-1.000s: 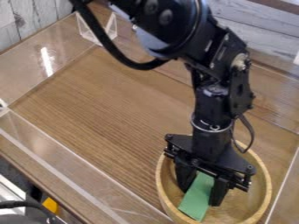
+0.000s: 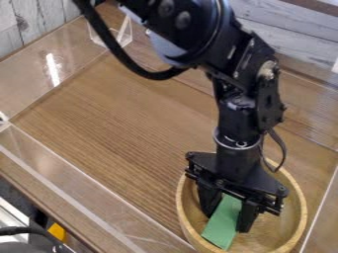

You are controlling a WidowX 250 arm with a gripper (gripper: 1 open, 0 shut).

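My black gripper [image 2: 235, 198] reaches down into a round wooden bowl [image 2: 286, 233] at the lower right of the camera view. A green object [image 2: 223, 225] is in the bowl, slanting up between the gripper's dark fingers, which are closed on it. The upper end of the green object is hidden by the gripper.
The wooden floor [image 2: 106, 138] of the enclosure is clear to the left and behind the bowl. Clear plastic walls edge it at the left and front. A small yellow item [image 2: 57, 230] lies outside at the lower left, near a black cable.
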